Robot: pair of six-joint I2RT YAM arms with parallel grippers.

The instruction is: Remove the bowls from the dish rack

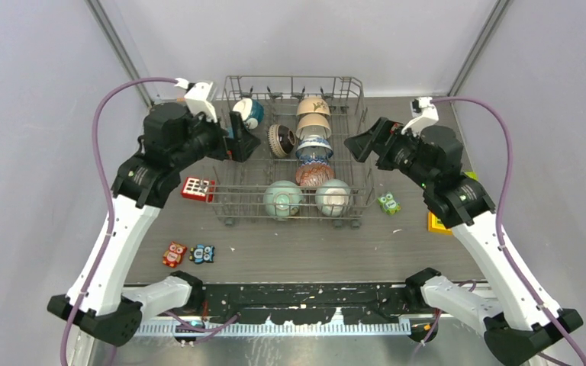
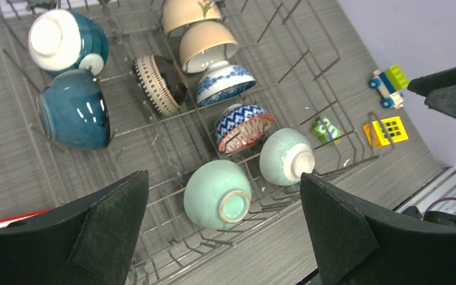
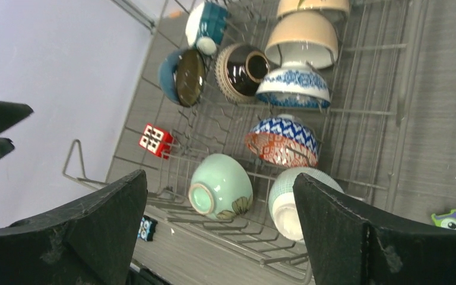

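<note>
The wire dish rack [image 1: 221, 200] stands mid-table and holds several bowls. Along its front lie a green bowl [image 2: 217, 193] with a dark petal pattern and a pale ribbed bowl [image 2: 285, 157]. Behind them are a red-and-blue zigzag bowl [image 3: 285, 141], a blue-and-white bowl [image 3: 294, 86] and two tan bowls, one in front [image 1: 313, 126]. A dark brown bowl [image 1: 281, 141] leans left of these, with a white-and-teal bowl [image 2: 68, 41] and a dark blue bowl [image 2: 74, 110] at the rack's left side. Over that side hovers my left gripper [image 1: 249, 139], open and empty. My right gripper [image 1: 357, 148], also open and empty, hangs over the right side.
A red-and-white block [image 1: 198, 189] is left of the rack; red [image 1: 174, 254] and blue [image 1: 202, 254] owl toys lie in front. To the right are a green owl toy [image 1: 388, 203] and a yellow block [image 1: 438, 223]. Bare table lies directly in front of the rack.
</note>
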